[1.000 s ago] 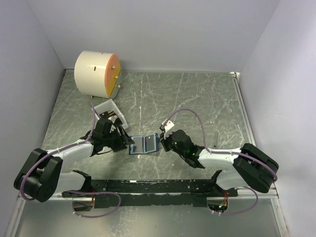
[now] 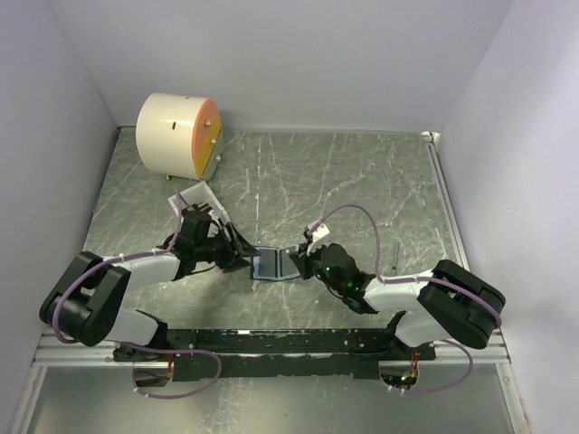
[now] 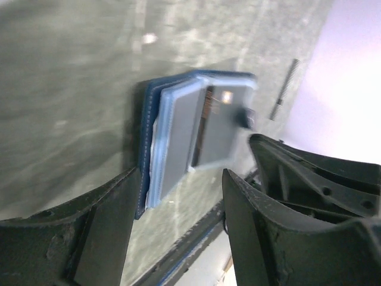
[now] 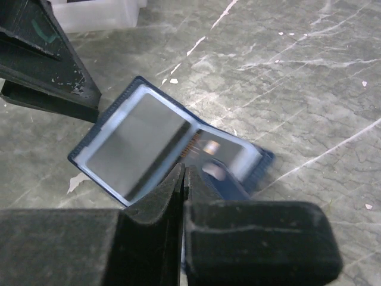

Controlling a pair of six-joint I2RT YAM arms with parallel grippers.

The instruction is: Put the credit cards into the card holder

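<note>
The card holder (image 2: pixel 267 263) lies open on the grey marble in the middle front, a blue-edged booklet with grey inner panels; in the right wrist view it (image 4: pixel 134 140) spans the space beyond my right gripper. That gripper is shut, its tips at the holder's right part, which is partly blurred. My left gripper stands part open over the holder's left side, with the holder's edge (image 3: pixel 155 143) between and just beyond its fingertips; whether it touches cannot be told. No separate card is clearly visible.
A white tray (image 2: pixel 199 192) with dark items sits at back left, partly behind the left arm, below a cream and orange cylindrical cabinet (image 2: pixel 167 136). A thin dark rod (image 2: pixel 396 255) lies to the right. The back middle and right of the table are otherwise clear.
My left gripper has moved right, further over the holder, and the holder has shifted slightly right. My right gripper has moved slightly right and down in the top view.
</note>
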